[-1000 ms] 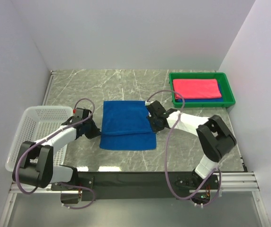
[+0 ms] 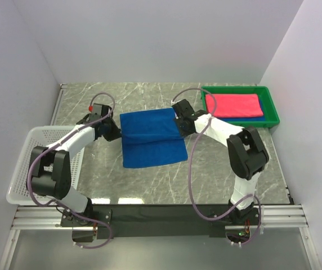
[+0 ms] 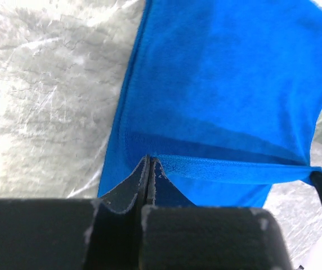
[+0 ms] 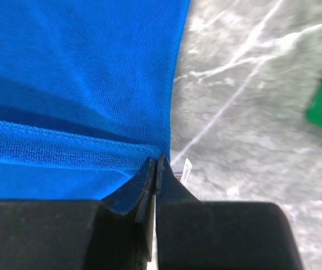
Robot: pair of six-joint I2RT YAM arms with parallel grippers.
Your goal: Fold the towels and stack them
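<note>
A blue towel (image 2: 147,122) lies on the marble table, its middle strip lifted in a band between my two grippers. My left gripper (image 2: 116,135) is at its left edge, shut on the band's left end, seen at the fingertips (image 3: 150,163) in the left wrist view. My right gripper (image 2: 179,130) is at the right edge, shut on the band's other end (image 4: 116,154). The near part of the towel (image 2: 152,157) lies flat below the band.
A green tray (image 2: 271,112) at the back right holds a folded red towel (image 2: 232,104) over a blue one. A white basket (image 2: 20,180) stands at the left. The table is clear behind and in front of the towel.
Both grippers have moved toward the back of the table with the towel's band, and the towel's far edge and near edge have shifted back as well.
</note>
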